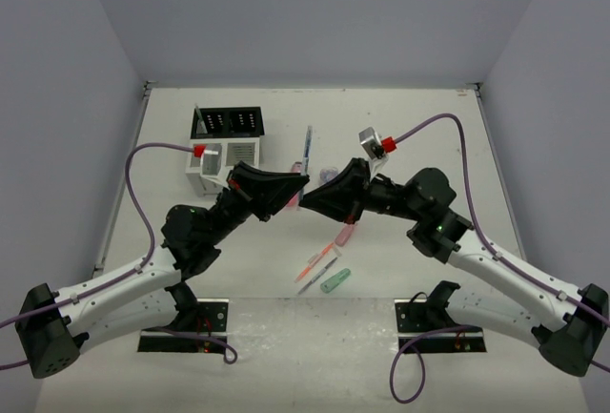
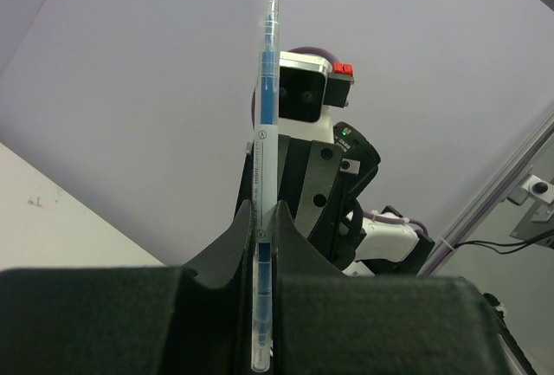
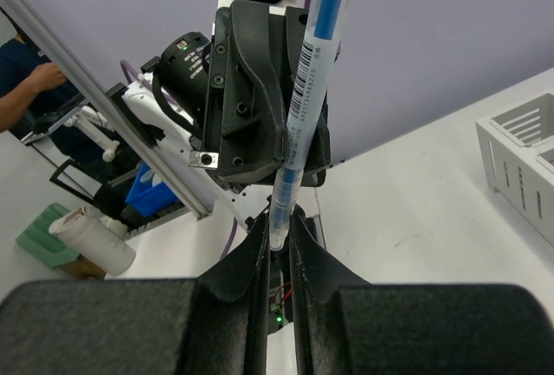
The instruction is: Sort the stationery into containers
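Observation:
A blue pen with a white label (image 1: 307, 146) stands nearly upright in the air between my two grippers. The fingertips of my left gripper are shut on its middle, with pen showing above and below them. In the right wrist view, the lower end of the pen (image 3: 303, 115) sits between the tips of my right gripper. These fingers are close together, with a narrow gap; whether they clamp the pen cannot be told. A black basket (image 1: 227, 110) and a white basket (image 1: 197, 176) stand at the back left, the black one containing a thin pale item (image 1: 200, 119).
On the table lie an orange pen (image 1: 315, 261), a dark-and-white pen (image 1: 317, 276), a green item (image 1: 335, 280) and a pink item (image 1: 345, 234). Another pink object (image 1: 294, 199) and a bluish one (image 1: 328, 175) are partly hidden by the grippers. The back right is clear.

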